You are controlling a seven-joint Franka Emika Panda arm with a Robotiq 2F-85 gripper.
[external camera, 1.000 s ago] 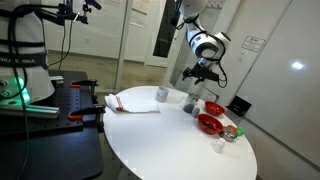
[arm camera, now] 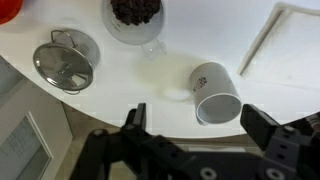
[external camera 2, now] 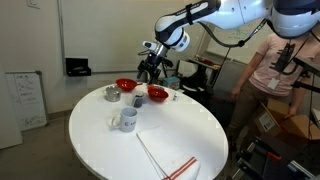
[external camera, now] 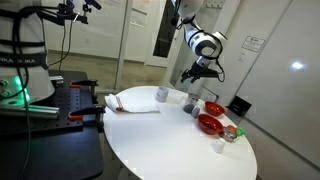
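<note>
My gripper is open, its dark fingers wide apart with nothing held between them. In exterior view 1 the gripper (external camera: 203, 72) hangs above the far side of the white table. A white mug (arm camera: 213, 95) appears beyond the fingertips in the wrist view, nearer the right finger, and the gripper is apart from it. That mug (external camera 2: 125, 120) stands upright on the table in exterior view 2. A clear cup with dark contents (arm camera: 135, 12) lies at the top of the wrist view. To its left is a lidded metal pot (arm camera: 65, 65).
A white towel (external camera: 133, 103) with red marks is spread near the table's left edge. Two red bowls (external camera 2: 126, 84) stand at the table's far side in exterior view 2. The front middle of the table (external camera: 170, 140) is clear. A person stands at the right.
The gripper end of the arm has shifted and turned slightly over the far side of the table. The objects on the table look unmoved.
</note>
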